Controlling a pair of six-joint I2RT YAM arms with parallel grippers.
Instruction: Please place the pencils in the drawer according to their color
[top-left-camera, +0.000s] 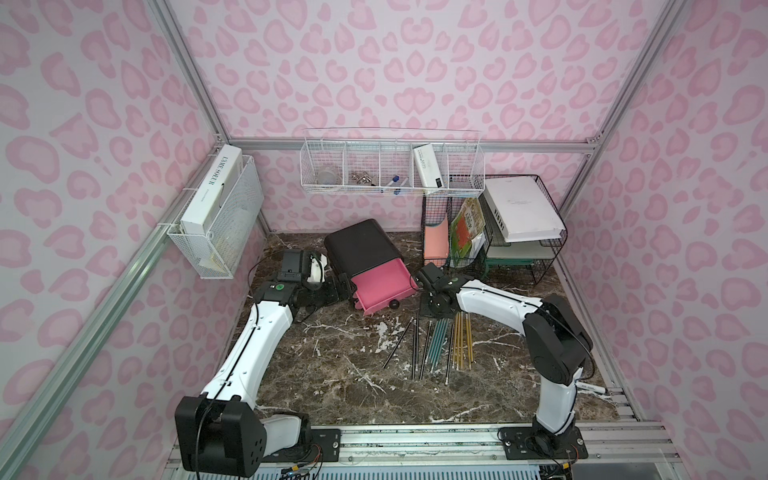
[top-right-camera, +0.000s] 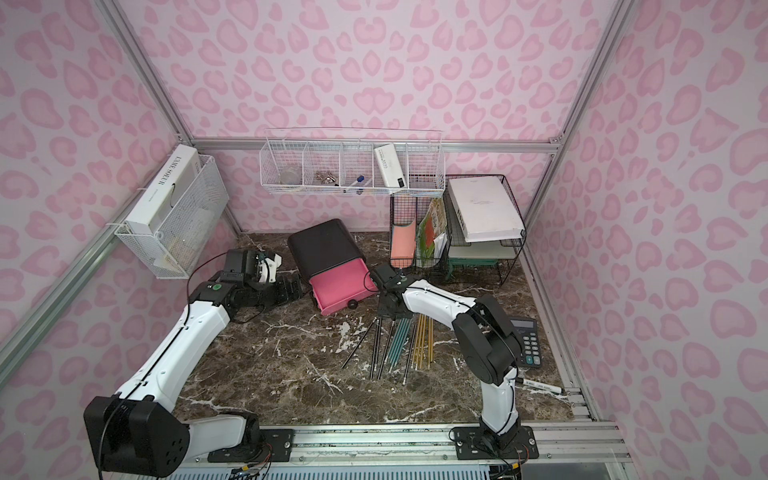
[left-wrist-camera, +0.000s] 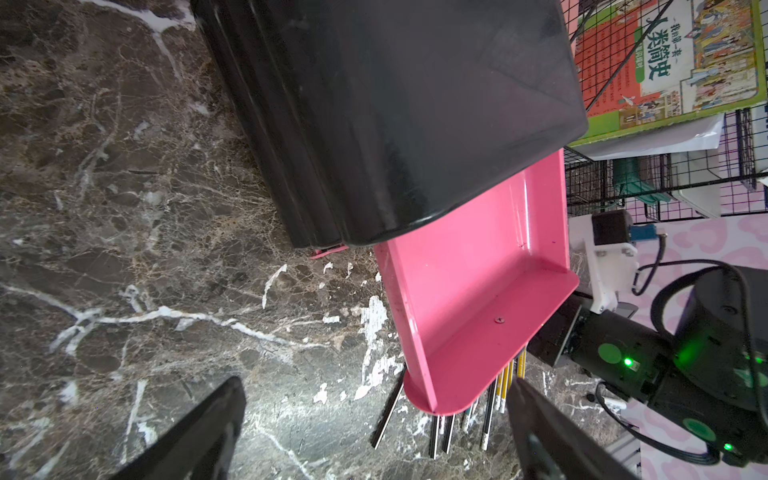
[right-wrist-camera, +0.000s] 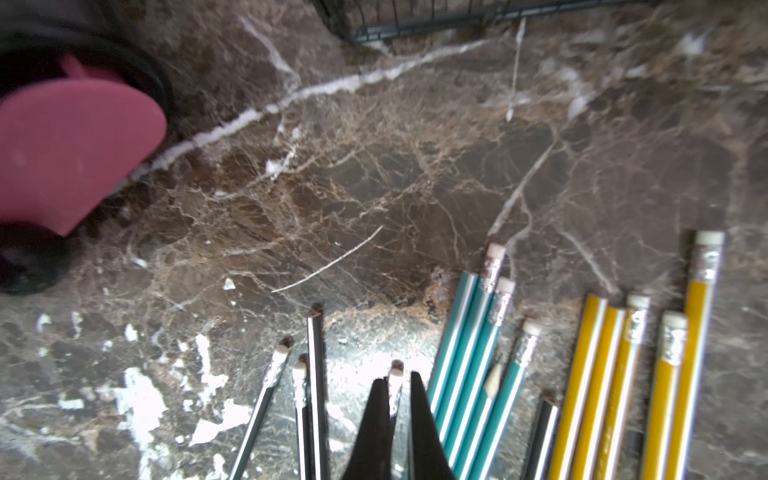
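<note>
A black box (top-left-camera: 360, 244) has its pink drawer (top-left-camera: 380, 284) pulled out toward the front. In front lie pencils in colour groups: black (right-wrist-camera: 316, 384), teal (right-wrist-camera: 460, 360) and yellow (right-wrist-camera: 584, 376). My right gripper is shut above the pencils, its tips over a black pencil with an eraser end, between the black and teal groups; nothing clearly shows held. My left gripper stands open at the drawer's left, with nothing between its fingers.
Wire racks (top-left-camera: 520, 248) with books and boxes stand at the back right. A calculator (top-right-camera: 528, 344) lies at the right edge. Wire baskets hang on the back and left rails. The front-left table is clear.
</note>
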